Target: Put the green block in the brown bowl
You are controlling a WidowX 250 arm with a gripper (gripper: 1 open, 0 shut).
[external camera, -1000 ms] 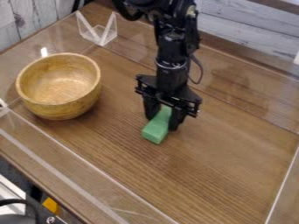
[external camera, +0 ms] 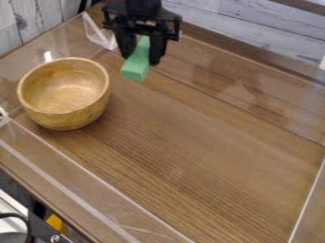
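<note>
Between the fingers of my black gripper is the green block, with the gripper shut on it. The block hangs tilted, its lower end reaching below the fingers, up and to the right of the brown bowl. The bowl stands at the left of the table, and its visible inside is empty. There is still a sideways gap in the picture between the block and the bowl's rim.
The wooden table is bare across its middle and right. A clear plastic piece stands behind the bowl, partly hidden by the arm. White boards border the far side.
The gripper has carried the green block from mid-table up and to the left, close to the bowl's right side. The bowl has stayed in place.
</note>
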